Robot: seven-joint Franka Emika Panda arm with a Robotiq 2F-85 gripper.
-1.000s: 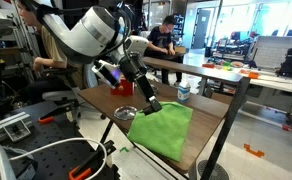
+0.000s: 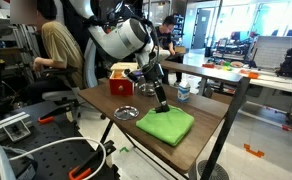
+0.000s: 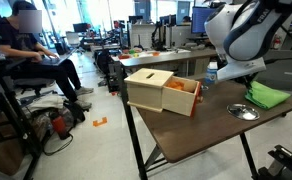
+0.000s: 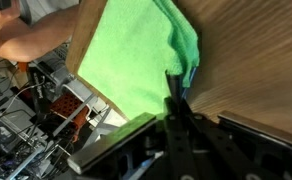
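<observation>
A green cloth (image 2: 167, 127) lies on the brown table, with part of it bunched or folded over. In the wrist view my gripper is shut on a small black object at an edge of the green cloth (image 4: 128, 60), which spreads to the left. From the side, the gripper (image 2: 163, 108) is low over the back part of the cloth. In the second exterior view the cloth (image 3: 266, 95) shows at the right, and the white arm partly hides the fingers.
A silver lid (image 3: 243, 112) lies on the table (image 3: 191, 135) beside the cloth. A wooden box (image 3: 164, 92) with orange things in it and a white-blue bottle (image 2: 183, 90) stand on the table too. Bare tabletop shows around the cloth.
The arm has moved back and toward the right of exterior view 1. The cloth's near part has drawn up from the table's front edge, so the cloth covers less area.
</observation>
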